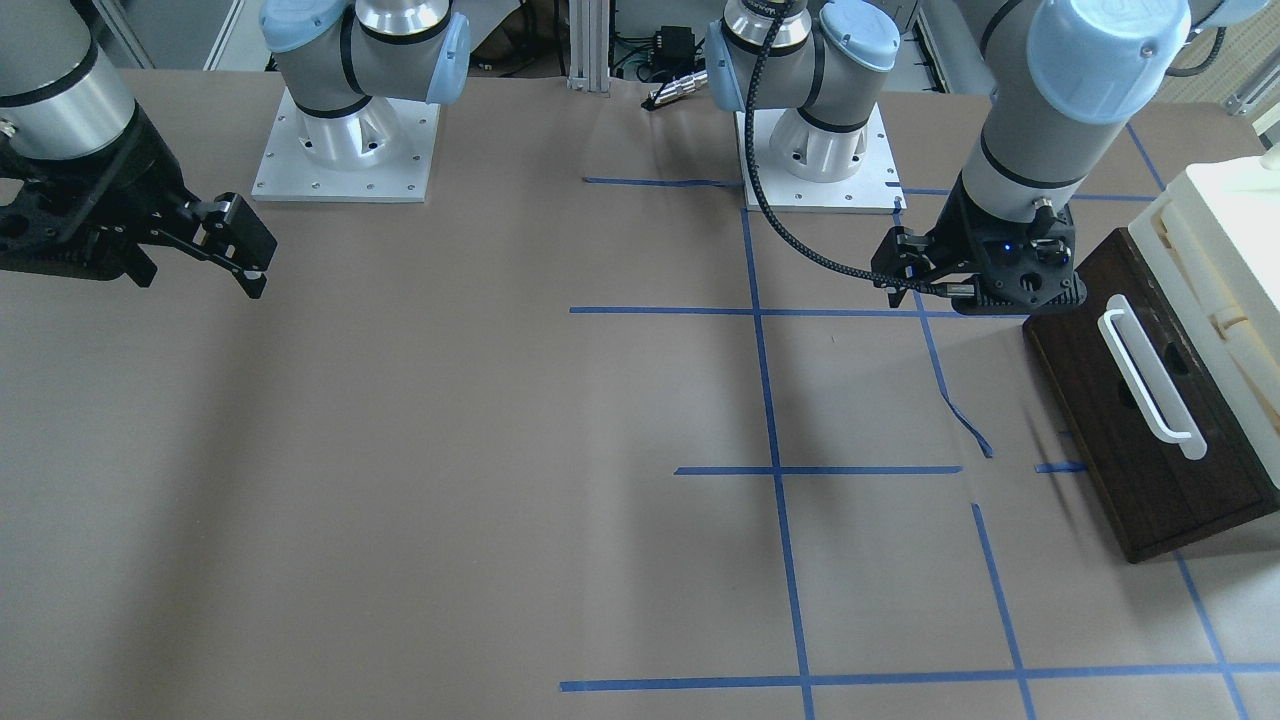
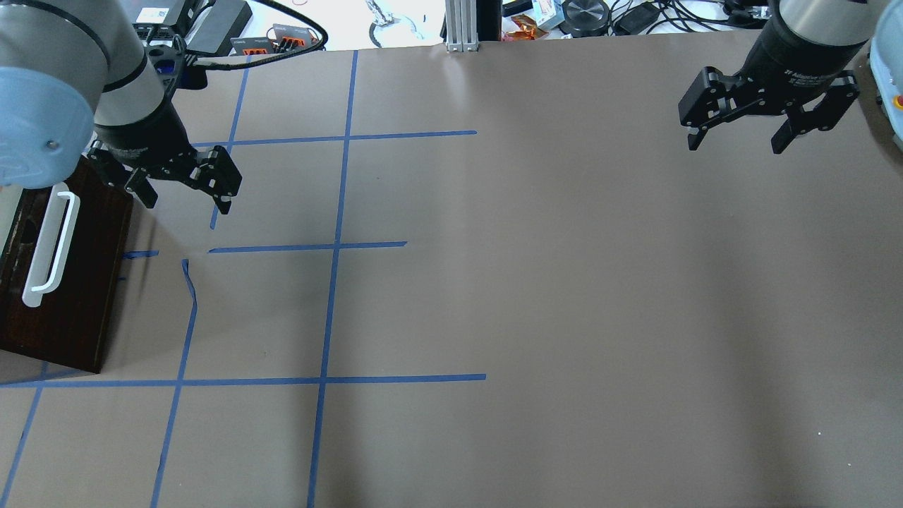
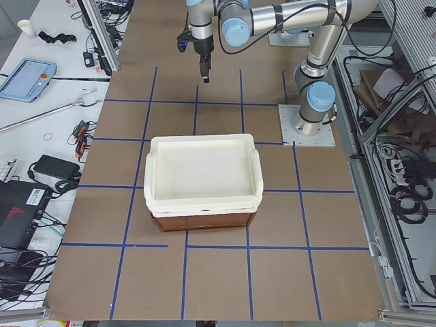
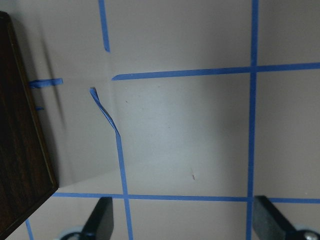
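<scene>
My gripper [image 2: 185,202] hangs open above the taped floor, beside a wooden box with a white handle. The box [image 1: 1080,408] stands at the right in the front view; its white handle [image 2: 52,245] faces sideways, and a white tray [image 3: 203,170] sits on top of it. In the left wrist view only bare floor with blue tape lines lies between my fingertips, with the dark edge of the box at the left. I see nothing held.
A second arm's gripper [image 2: 736,135] hangs at the other side. Robot base plates [image 1: 342,180] stand at the back. The middle of the taped surface [image 2: 542,279] is clear.
</scene>
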